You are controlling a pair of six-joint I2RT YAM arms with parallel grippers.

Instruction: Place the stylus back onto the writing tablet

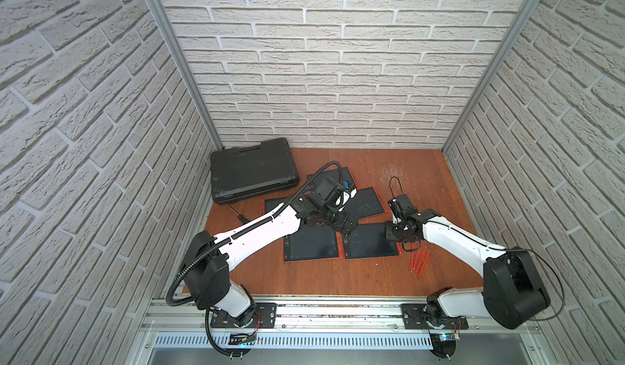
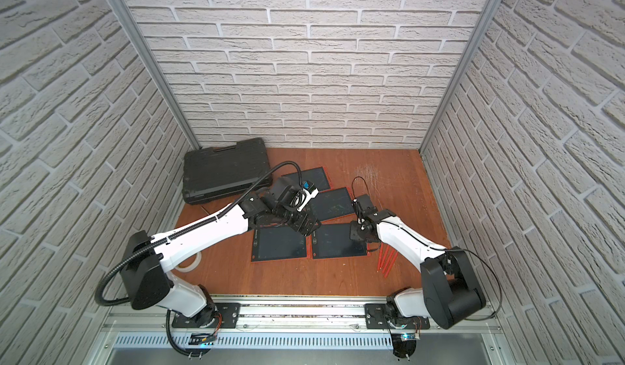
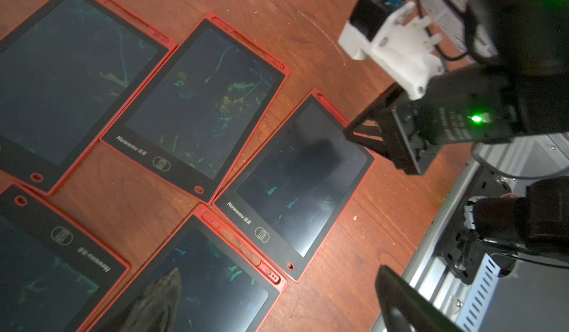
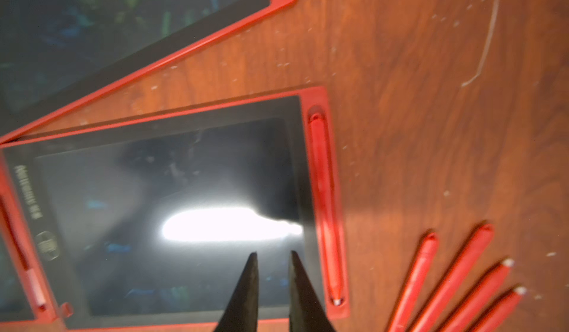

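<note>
A writing tablet (image 4: pixel 177 172) with a red frame lies below my right gripper. In the right wrist view, a red stylus (image 4: pixel 327 207) lies lengthwise along the slot on its right edge. The right fingers stand a small gap apart with nothing between them, over the lower part of the screen and left of that slot. My left gripper is wide open and empty, above the tablets. Several loose red styluses (image 4: pixel 419 266) lie on the table to the right of the tablet.
Other tablets (image 3: pixel 201 101) lie close together across the table's middle. A black case (image 1: pixel 254 169) stands at the back left, with a screwdriver (image 1: pixel 242 218) near it. Bare wood (image 1: pixel 371 280) shows at the front, and the back right is clear.
</note>
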